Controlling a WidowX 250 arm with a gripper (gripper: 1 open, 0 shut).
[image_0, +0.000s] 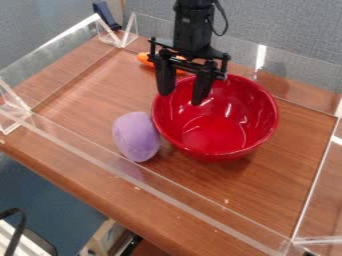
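Note:
My black gripper hangs over the back left part of a red bowl, its two fingers spread apart with nothing visible between them. A purple oval object lies on the wooden surface just left of the bowl's front. An orange carrot-like object lies behind the gripper, partly hidden by it.
Clear plastic walls border the wooden table. Bare wood lies to the left and in front of the bowl. A dark item is at the back left corner, outside the main area.

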